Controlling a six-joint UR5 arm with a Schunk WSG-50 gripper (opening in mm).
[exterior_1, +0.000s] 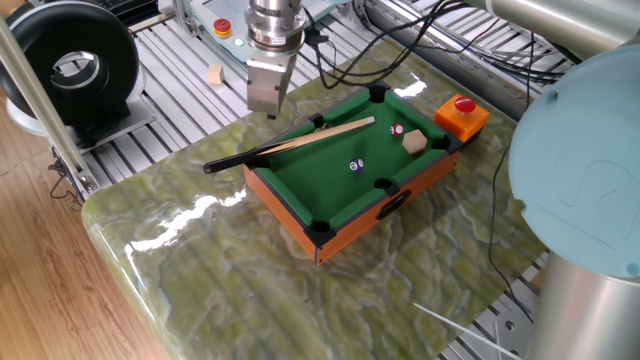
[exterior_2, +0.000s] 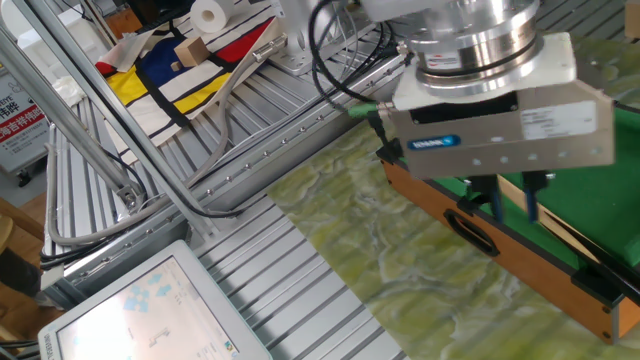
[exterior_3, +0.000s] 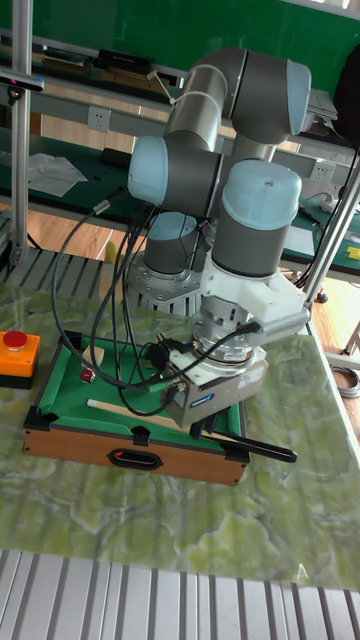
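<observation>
A small pool table (exterior_1: 300, 218) with green felt and orange-brown sides stands on the marbled green surface. Across its felt lies a wooden cue (exterior_1: 318, 136), whose black handle (exterior_1: 232, 161) juts past the table's side. Two balls show on the felt: a dark blue and white one (exterior_1: 357, 166) and a red and white one (exterior_1: 397, 129). A small wooden block (exterior_1: 415, 141) sits beside the red ball. My gripper (exterior_2: 512, 200) hangs above the cue and the pool table's edge, pointing down. Its two black fingers (exterior_2: 534, 192) stand apart, and nothing shows held between them.
An orange box with a red button (exterior_1: 462, 117) sits by the pool table's corner. Black cables (exterior_3: 107, 288) hang near the arm. A second wooden block (exterior_1: 215, 74) lies on the slatted metal bench. The marbled surface (exterior_1: 215, 290) is clear in front of the pool table.
</observation>
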